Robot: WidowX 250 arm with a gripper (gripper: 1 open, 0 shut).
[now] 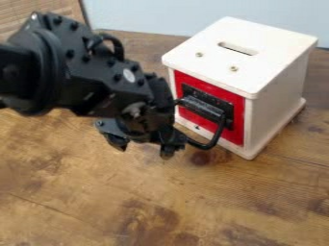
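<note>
A black robot arm reaches in from the left, its gripper [144, 143] hanging low over the wooden table [129, 207], fingers pointing down and apart with nothing seen between them. Right of it stands a white wooden box [265, 85] with a slot and two screws on top. Its front has a red panel [190, 84] with a black handle on it, partly hidden behind the gripper.
The table is bare in front and to the left of the gripper. A pale wall [180, 12] runs behind the table at the back.
</note>
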